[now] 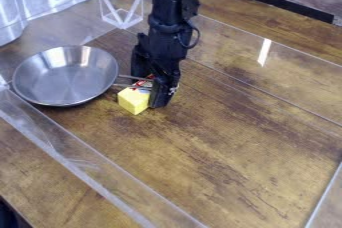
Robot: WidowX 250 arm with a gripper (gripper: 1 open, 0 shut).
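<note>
The black robot arm reaches down from the top centre to the wooden table, with its gripper [150, 86] low at the far side of a yellow block [132, 101], just right of a steel pan [64, 75]. The gripper is open and sits over or against the back of the block; its dark fingers partly hide the block, and whether they touch it cannot be told. Small red and white bits show at the gripper.
Clear walls or strips border the work area at the left and right. A white frame-like piece [120, 10] stands at the back left, near a pale curtain. The table to the right and front is clear.
</note>
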